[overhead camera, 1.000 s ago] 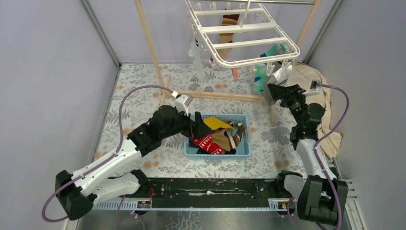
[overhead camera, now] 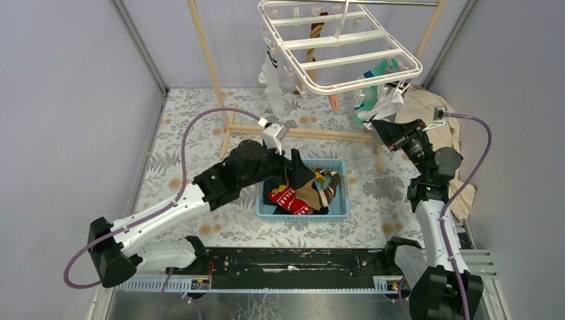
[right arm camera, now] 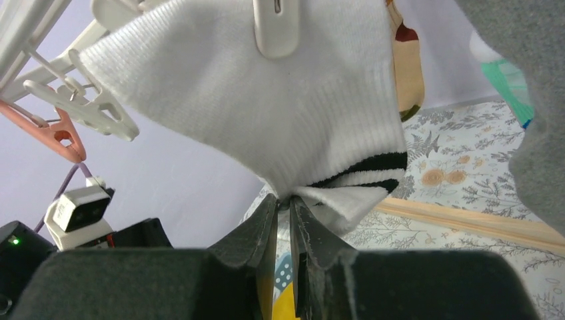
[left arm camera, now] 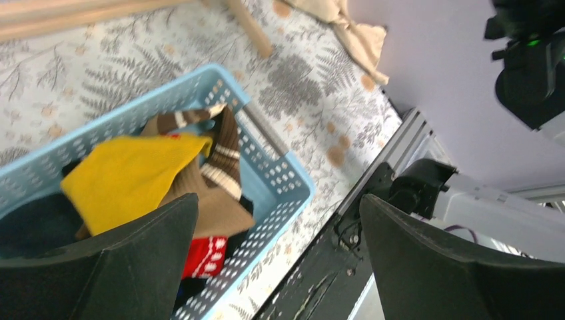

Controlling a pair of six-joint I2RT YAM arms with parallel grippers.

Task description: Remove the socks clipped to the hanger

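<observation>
The white plastic clip hanger (overhead camera: 340,38) hangs at the top, with socks clipped to it. A white striped sock (right arm camera: 266,93), held by a clip (right arm camera: 276,30), has its lower part pinched in my right gripper, which is shut on it. A teal sock (right arm camera: 506,87), a brown sock (right arm camera: 406,67) and a grey sock (right arm camera: 540,133) hang nearby. My left gripper is open over the blue basket (overhead camera: 303,217), which holds several socks, among them yellow (left arm camera: 133,173), red and brown striped ones.
A wooden stand (overhead camera: 300,133) spans behind the basket. Beige cloth (overhead camera: 460,187) lies along the right wall. The patterned floor left of the basket is clear.
My left arm has moved right over the basket. The right gripper has shifted slightly, with the white sock pulled along at the hanger's front right.
</observation>
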